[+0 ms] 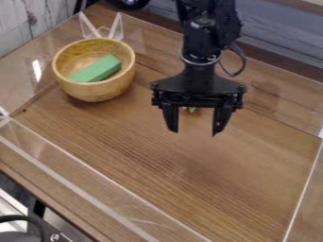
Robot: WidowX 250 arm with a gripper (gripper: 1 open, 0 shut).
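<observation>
My black gripper (195,119) stands open over the middle of the wooden table, its two fingers spread apart and pointing down. Behind it, a small light green object (190,109) is partly hidden by the gripper; what it is cannot be told. A yellow bowl (91,89) sits at the upper left with a green block (96,68) inside it.
The wooden table (164,184) is clear across the front and right. Pale edges border it at left, back and right. A black cable loops beside the arm, and dark parts lie at the lower left corner.
</observation>
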